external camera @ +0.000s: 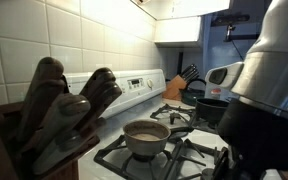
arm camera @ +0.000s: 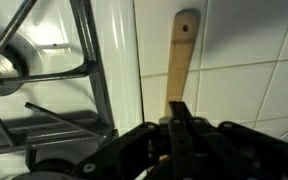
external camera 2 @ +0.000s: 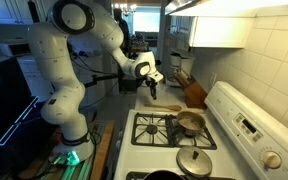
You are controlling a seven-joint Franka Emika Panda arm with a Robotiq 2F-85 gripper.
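A wooden utensil (arm camera: pixel 182 60) lies on the white tiled counter beside the stove, its holed handle end toward the top of the wrist view. My gripper hangs over its lower part, fingers dark and shut together; the utensil's far end is hidden behind them. No grasp on the wood can be made out. From the second exterior view, the gripper (external camera 2: pixel 152 93) points down just above the same utensil (external camera 2: pixel 166 106). The white arm and the dark hand (external camera: pixel 249 140) show at the right of the first exterior view, with the fingertips unclear.
The gas stove (external camera 2: pixel 154 130) borders the counter and carries a pot (external camera 2: pixel 191 122), a lidded pan (external camera 2: pixel 194 160) and a dark pan. A knife block (external camera 2: pixel 196 95) stands by the tiled wall. Some bare counter (external camera 2: pixel 134 103) lies around the utensil.
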